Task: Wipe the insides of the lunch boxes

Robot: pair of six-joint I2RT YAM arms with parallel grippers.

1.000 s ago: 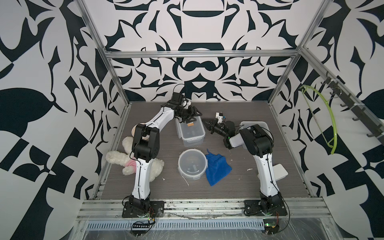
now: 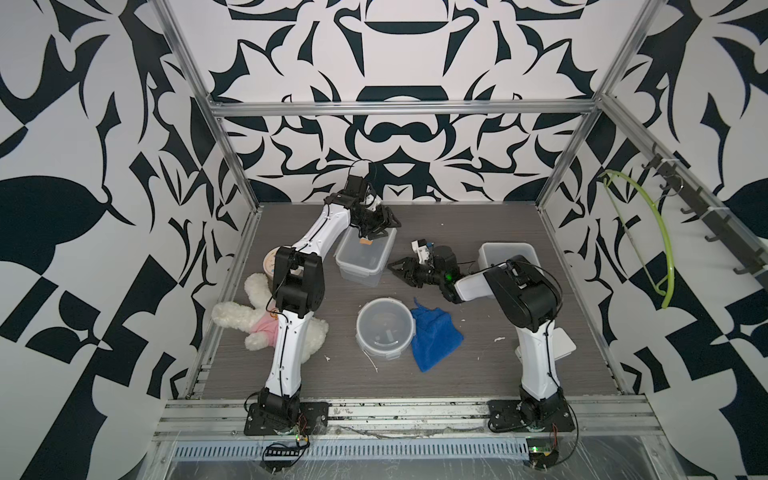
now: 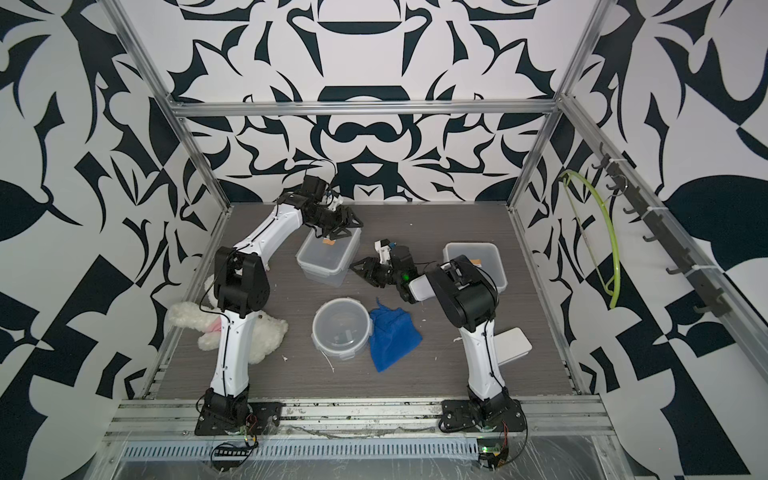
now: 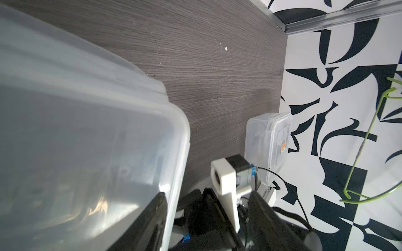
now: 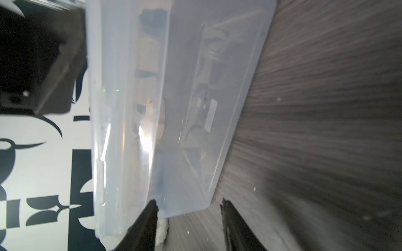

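My left gripper (image 2: 376, 228) stands open over the back of the middle lidded box (image 2: 364, 257), its fingers by the rim in the left wrist view. My right gripper (image 2: 404, 270) is low at that box's right side, fingers apart with nothing seen between them; in the right wrist view the box's translucent side (image 5: 209, 104) is in front of them. A round lidded container (image 2: 385, 328) sits at the front middle, a blue cloth (image 2: 434, 336) beside it. A third lidded box (image 3: 472, 252) stands at the back right, partly behind my right arm.
A white plush toy (image 2: 240, 316) lies at the left, a white flat item (image 3: 512, 345) at the front right. Green hoops (image 2: 664, 240) hang on the right wall. Table space is clear at the back, between the middle and right boxes.
The middle box has moved left and slightly back, with my left gripper moving the same way. My right gripper has moved left and lower.
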